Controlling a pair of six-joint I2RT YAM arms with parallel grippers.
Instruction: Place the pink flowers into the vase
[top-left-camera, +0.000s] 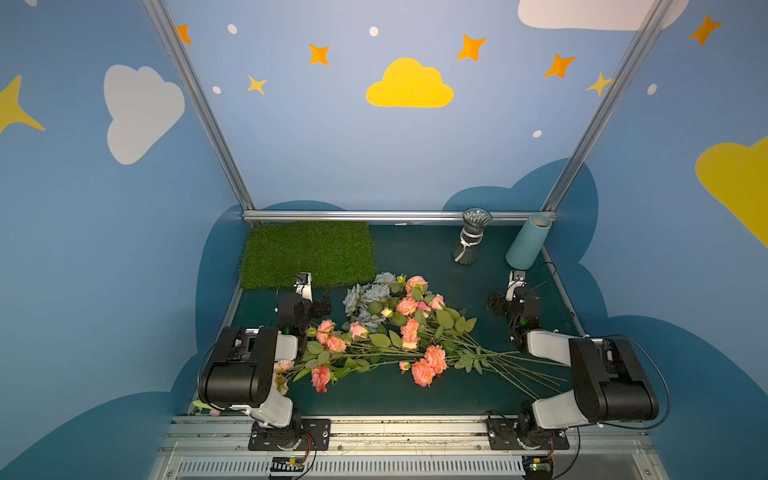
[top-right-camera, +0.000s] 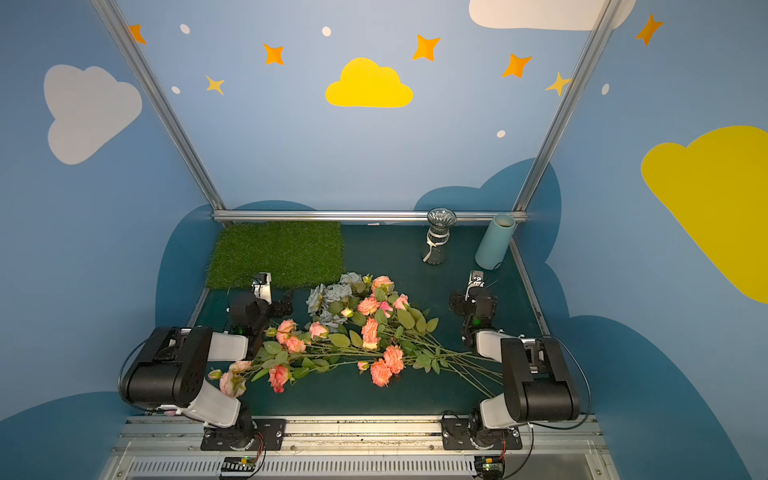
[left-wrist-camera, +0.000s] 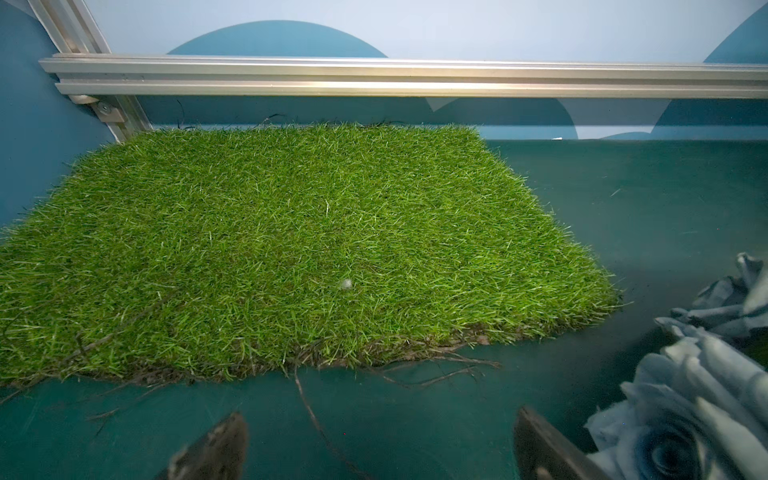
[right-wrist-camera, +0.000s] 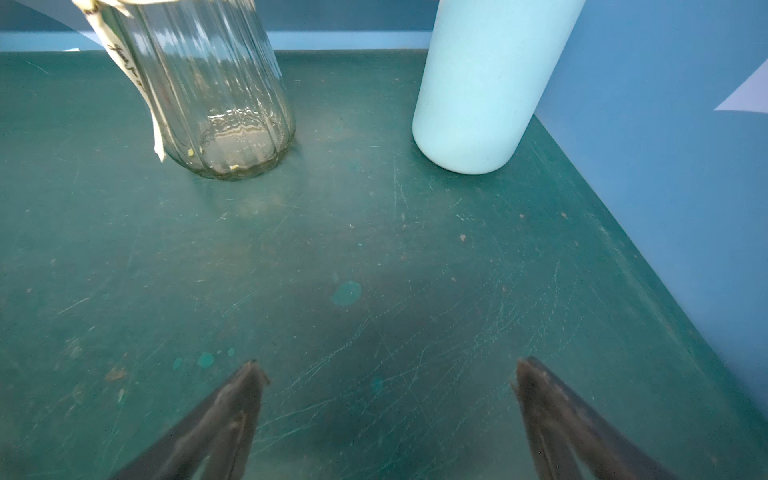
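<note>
Pink flowers (top-left-camera: 434, 357) on long green stems lie heaped across the middle of the table, most stems pointing right. Two vases stand at the back right: a clear glass one (top-left-camera: 468, 244) with a pale ribbon round its waist, and a plain blue-green one (top-left-camera: 529, 242). Between the heap and the grass mat hovers my left gripper, open and empty. My right gripper is also open, with bare table between its fingers; both vases are ahead of it, and it touches neither.
Blue-grey roses (top-left-camera: 369, 297) lie at the back of the heap, just right of my left gripper. A green grass mat (top-left-camera: 308, 254) covers the back left. Clear table (top-left-camera: 420, 249) shows between mat and glass vase. A wall closes the right side.
</note>
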